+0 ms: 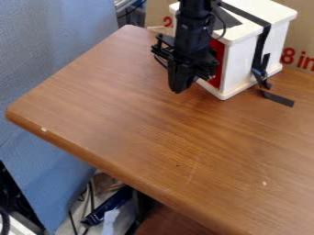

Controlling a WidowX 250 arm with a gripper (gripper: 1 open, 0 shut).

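My black gripper hangs at the top centre of the camera view, low over the back of the wooden table, fingers pointing down. It is in front of a white box with a red panel and black straps, and partly hides that box. Whether the fingers are open or shut, or hold anything, I cannot tell at this size.
A cardboard box stands behind the white one. A blue partition borders the table on the left. Cables and clutter lie below the table's lower-left edge. Most of the tabletop is bare.
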